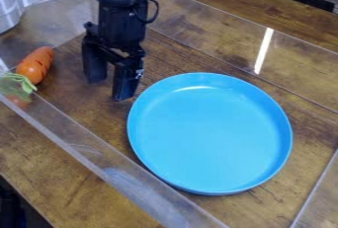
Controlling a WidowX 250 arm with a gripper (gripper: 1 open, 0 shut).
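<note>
My black gripper point(111, 70) hangs low over the wooden table at the upper left of the camera view, its two fingers spread open and nothing visible between them. A blue plate point(209, 133) fills the right middle, just right of and below the gripper. An orange carrot point(36, 67) with a pale green top lies at the left, apart from the gripper, partly seen through a clear plastic edge.
The wooden table point(244, 35) is clear behind the plate and to its right. A transparent rim or wall point(106, 163) crosses the lower left. Something white and translucent stands at the top left corner.
</note>
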